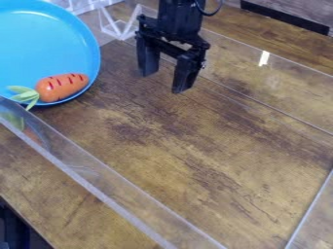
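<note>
The black gripper (166,70) hangs at the top centre of the camera view over bare wooden floor, its two fingers apart with nothing visible between them. To its left, an orange toy carrot (61,86) with pale green leaves lies on the lower part of a light blue round plate (33,44). The gripper is apart from both.
A clear plastic wall (104,185) runs diagonally along the lower left, and another clear panel (264,88) crosses the upper right. A white rack (117,21) stands at the top left behind the plate. The middle of the wooden surface (208,156) is clear.
</note>
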